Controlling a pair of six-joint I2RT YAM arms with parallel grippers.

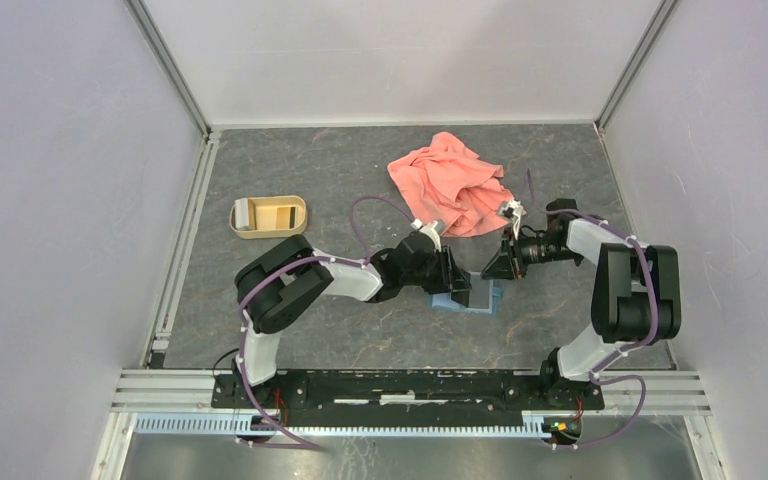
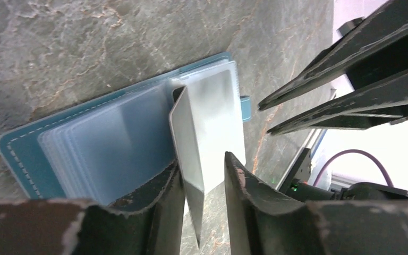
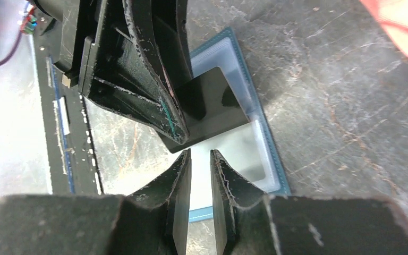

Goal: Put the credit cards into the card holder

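Note:
The blue card holder [image 1: 480, 305] lies flat at the table's lower middle-right, with clear sleeves [image 2: 106, 138]. My left gripper is over it, fingers part open, a card [image 2: 188, 138] standing on edge between or beside them. In the right wrist view a dark card [image 3: 212, 103] lies over the holder, partly hidden by the left gripper's fingers. My right gripper hangs above the holder's right side, its fingertips close together; whether anything is between them is unclear.
A tan tray [image 1: 250, 225] with cards sits at the left. A crumpled pink cloth [image 1: 445, 185] lies behind the holder. The left half of the table is mostly clear.

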